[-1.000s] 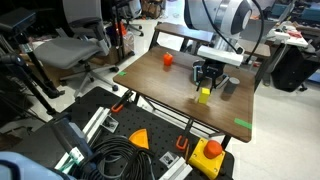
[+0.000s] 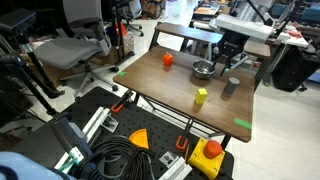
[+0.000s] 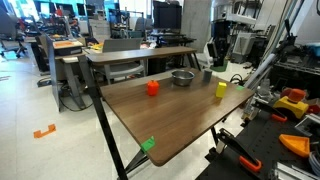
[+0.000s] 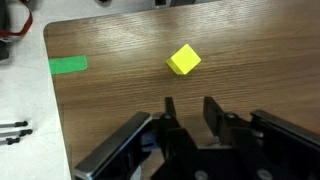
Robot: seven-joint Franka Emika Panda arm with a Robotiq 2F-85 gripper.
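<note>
A yellow block (image 2: 201,96) stands on the brown wooden table (image 2: 180,88), near its front edge. In the wrist view, the block (image 4: 184,60) shows ahead of the fingertips with bare wood around it. My gripper is open, its dark fingers apart and no object seen between the tips. From the second exterior view, the gripper (image 3: 214,52) hangs above the table's far end, clear of the yellow block (image 3: 221,90).
A metal bowl (image 2: 203,69), a dark grey cup (image 2: 231,86) and a red-orange object (image 2: 168,60) stand on the table. Green tape (image 4: 68,65) marks an edge. Bare wood lies left of the block.
One second ago my gripper was down at the yellow block. It has since risen and moved away to the right and back, leaving the block on the table.
</note>
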